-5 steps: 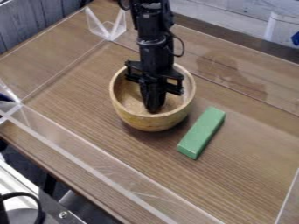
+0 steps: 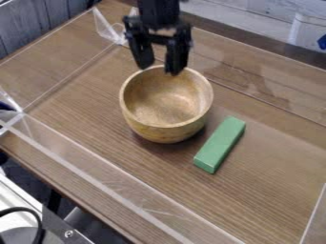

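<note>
A round wooden bowl (image 2: pixel 163 120) sits in the middle of the wooden table, its inside looking empty. My black gripper (image 2: pixel 158 53) hangs above and behind the bowl's far rim, blurred, with its lower tips apart. To the right of the bowl a green block (image 2: pixel 219 144) lies at a slant.
The wooden table (image 2: pixel 76 162) has free room at the left and front. A black cable (image 2: pixel 26 219) lies at the lower left corner.
My gripper has risen up and back out of the bowl. The bowl and the green block look to be in the same places.
</note>
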